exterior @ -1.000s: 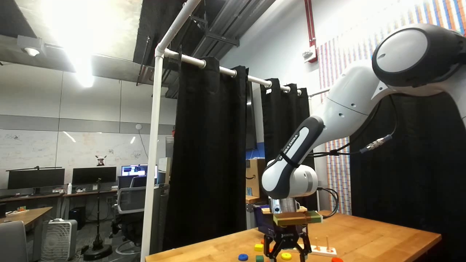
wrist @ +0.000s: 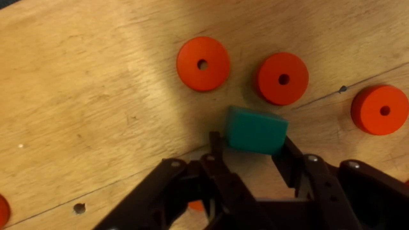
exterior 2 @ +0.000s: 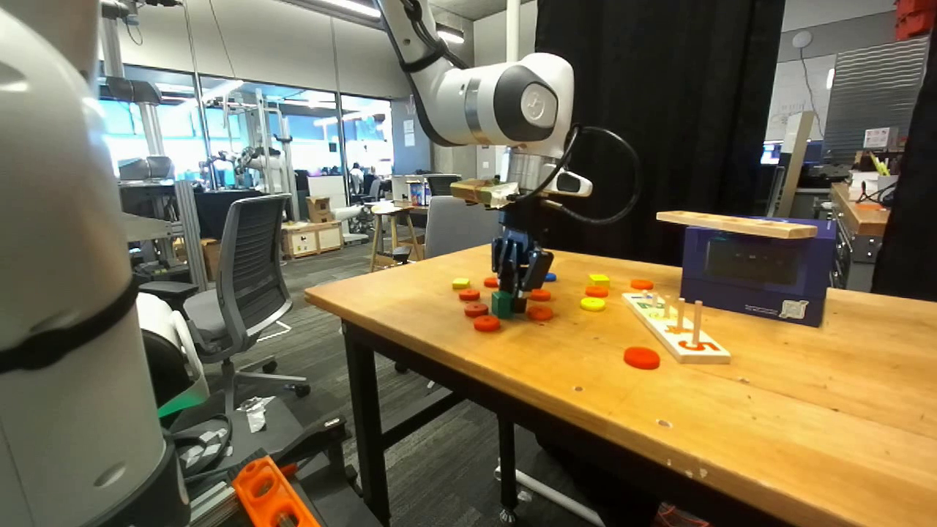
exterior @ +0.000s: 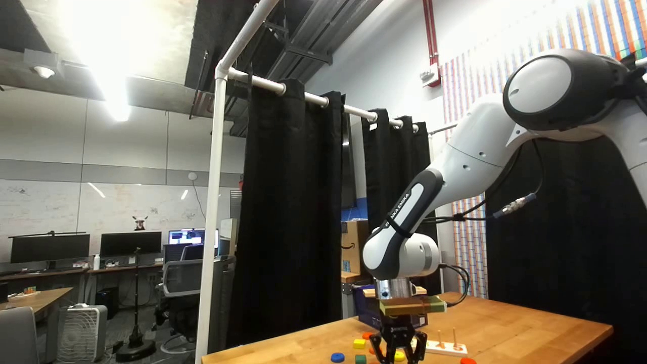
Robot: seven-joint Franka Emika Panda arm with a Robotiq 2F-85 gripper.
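Note:
A green block sits at the fingertips of my gripper in the wrist view. One dark finger is close by its left side; the other reaches its lower right corner. The fingers stand part open, and firm contact on both sides cannot be made out. From exterior view 2, the same green block appears at table level, close against my lowered gripper. Exterior view 1 cuts off the tips of the gripper at the bottom edge.
Several orange discs surround the block. A peg board and a dark blue box stand to the right in exterior view 2. Another green piece lies beside a blue disc. The table's right front is clear.
My gripper has come down slightly and its fingers are closer together than a second ago. The arm's elbow has shifted lower and to the left in exterior view 1.

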